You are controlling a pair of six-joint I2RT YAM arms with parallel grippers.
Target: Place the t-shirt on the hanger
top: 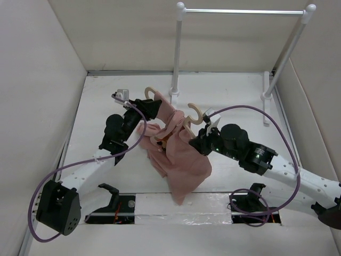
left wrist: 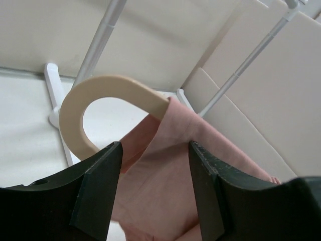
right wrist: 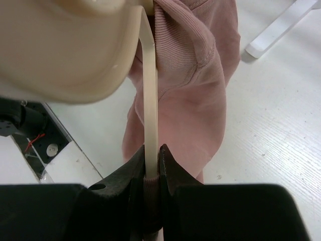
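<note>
A pink t shirt (top: 181,165) lies bunched at the middle of the work surface, its upper part raised over the wooden hanger (top: 193,120), one end covered by cloth. My left gripper (top: 155,106) is open at that covered end; in the left wrist view the hanger's curved tip (left wrist: 72,115) pokes out of the cloth (left wrist: 155,186) beyond its fingers. My right gripper (top: 197,143) is shut on the hanger, whose thin bar (right wrist: 150,110) runs down between its fingertips in the right wrist view.
A white rail rack (top: 240,12) stands at the back right, its foot (top: 266,96) on the surface. Free white surface (top: 101,90) lies at the back left and to the right of the shirt.
</note>
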